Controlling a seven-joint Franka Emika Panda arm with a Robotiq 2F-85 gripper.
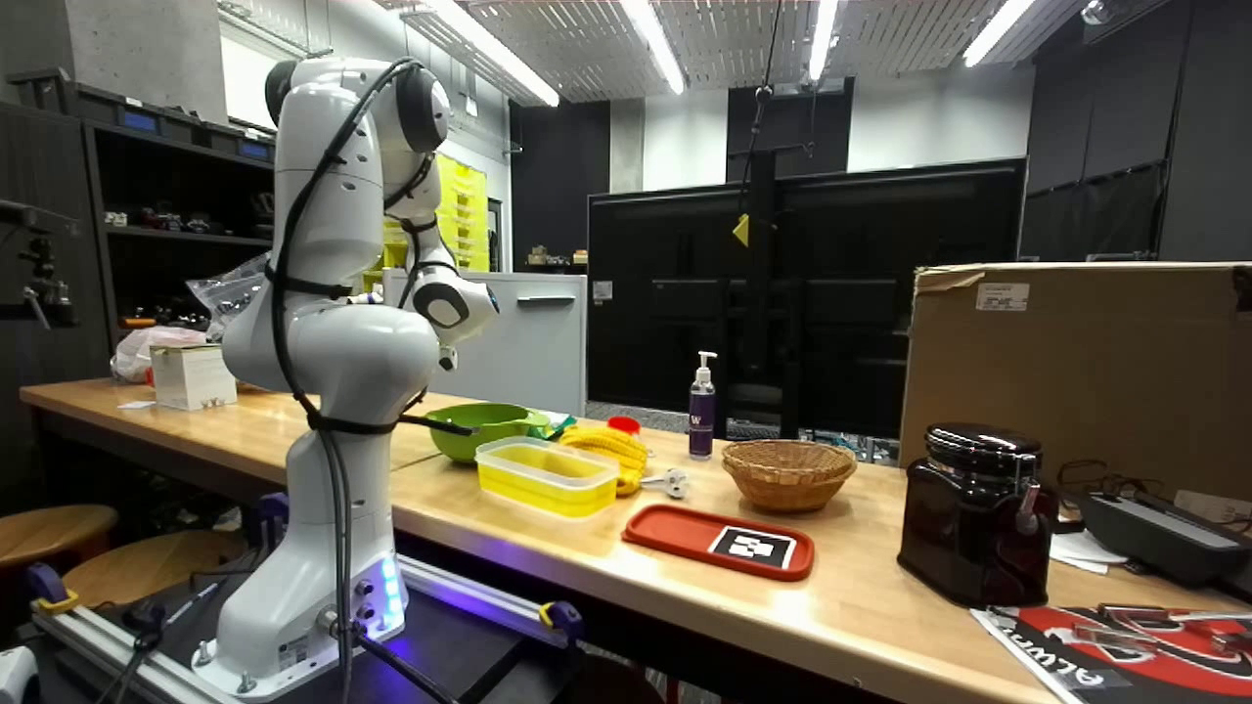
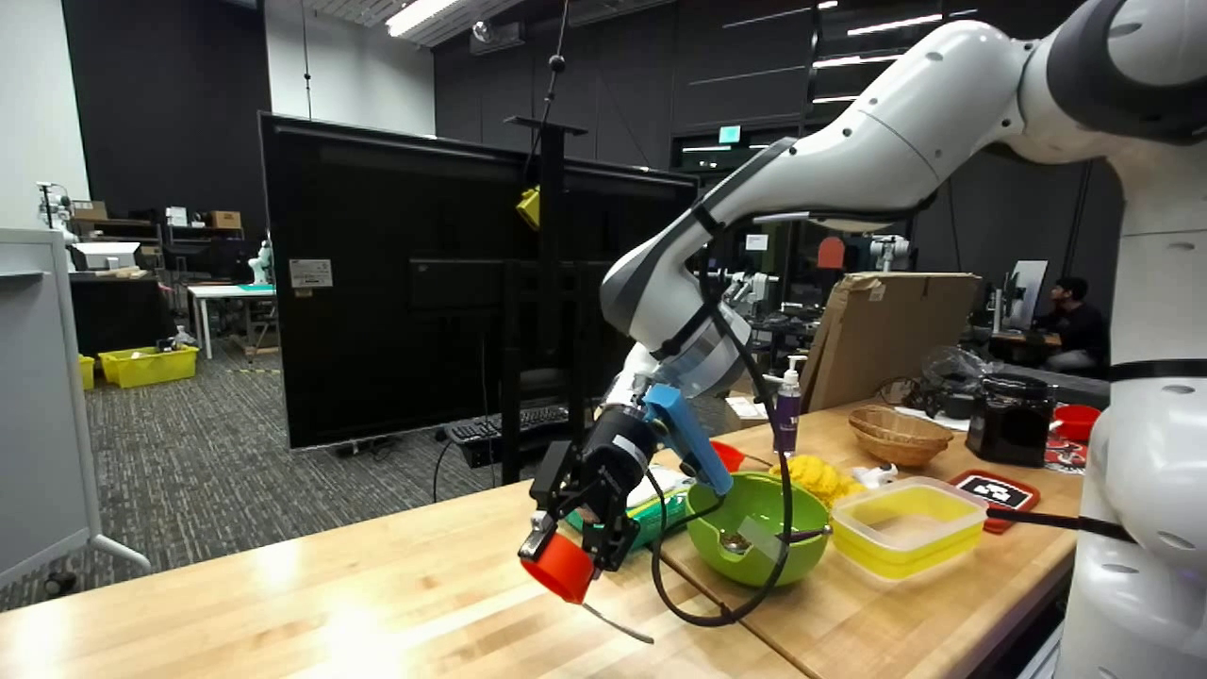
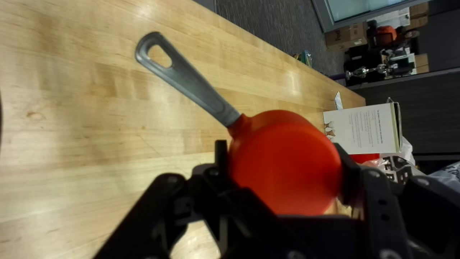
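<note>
A red measuring cup with a grey handle is gripped between the black fingers of my gripper. Exterior view 2 has the same red cup tilted above the bare wooden tabletop, its handle slanting down to the right, with my gripper shut on it. From the wrist the cup's round red face fills the space between the fingers, and its handle points to the upper left. In exterior view 1 the robot's own arm hides the gripper.
Right of the gripper stand a green bowl and a yellow plastic container. Beyond them are a wicker basket, a red tray, a purple pump bottle and a dark jar. Left of the gripper, the tabletop is clear.
</note>
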